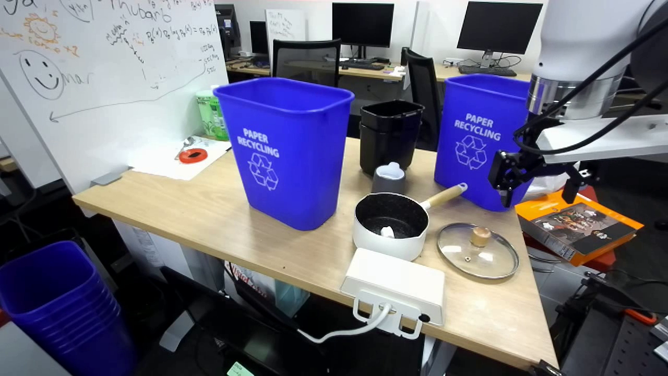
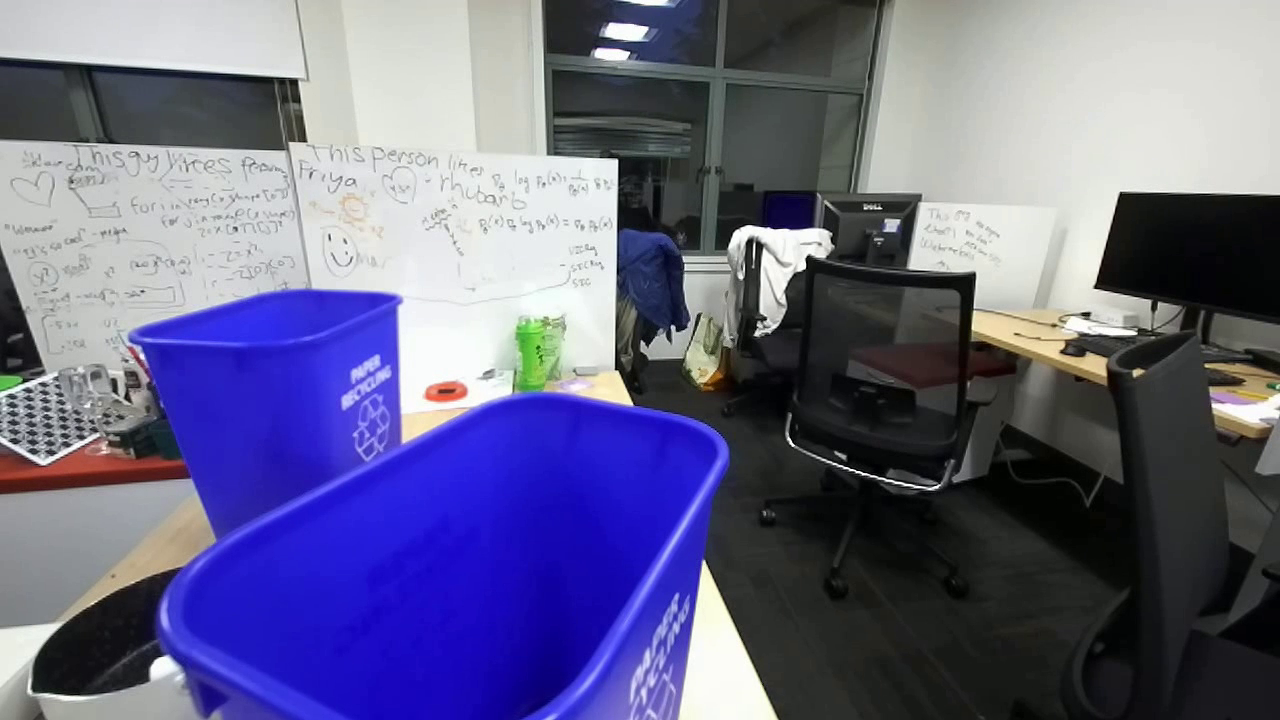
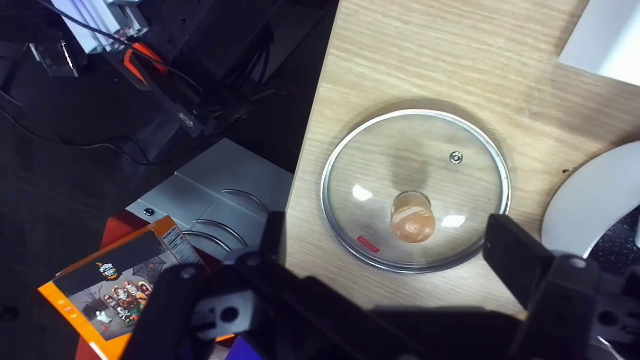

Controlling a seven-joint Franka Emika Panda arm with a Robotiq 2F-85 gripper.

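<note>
A round glass lid [image 1: 460, 250] with a metal rim lies flat on the table near its right edge, its wooden knob [image 1: 480, 236] upward. Beside it stands a white saucepan [image 1: 386, 241] with a dark inside and a wooden handle [image 1: 445, 196]; a small white object [image 1: 388, 232] sits within. My gripper [image 1: 536, 193] hangs in the air near the right blue bin, above the table's right end. In the wrist view, its fingers [image 3: 519, 255] are spread wide, nothing between them, and the lid's knob [image 3: 413, 223] shows ahead between the two sides.
Two blue recycling bins [image 1: 285, 156] stand on the table, with a black bin [image 1: 389, 134] and a grey cup [image 1: 389, 180] between. A white box [image 1: 394, 282] sits at the front edge. An orange box [image 1: 579, 225] lies off the right edge.
</note>
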